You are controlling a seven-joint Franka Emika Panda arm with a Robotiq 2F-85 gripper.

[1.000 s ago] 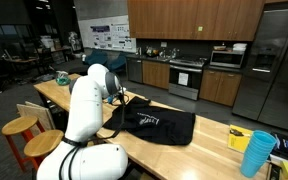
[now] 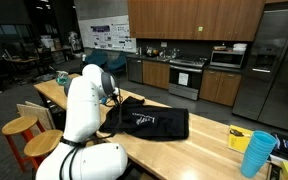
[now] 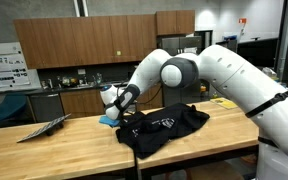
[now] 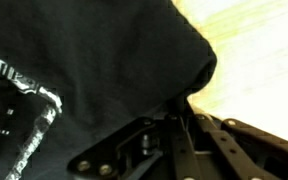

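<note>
A black cloth, looking like a garment (image 2: 156,122), lies spread on the wooden table. In exterior view 2 the same dark fabric (image 3: 169,128) stretches across the tabletop with uneven folds. Up close in the wrist view, the cloth (image 4: 114,50) fills the left and middle, with pale silvery trim at its left. My gripper is shut on the cloth near its rounded edge; the fingertips are dark and partly hidden against the fabric. From exterior view 1, the gripper sits at the far left end of the cloth, too small to make out its fingers.
A blue cup (image 2: 256,154) and a yellow item (image 2: 240,138) stand at the table's right end. Wooden stools (image 2: 20,126) are at the left. Bare table (image 3: 64,150) lies left of the cloth in exterior view 2.
The arm's upper part has shifted slightly left, and the cloth's right edge has slid a little left with it. Compared with about a second ago, hardly anything differs.
</note>
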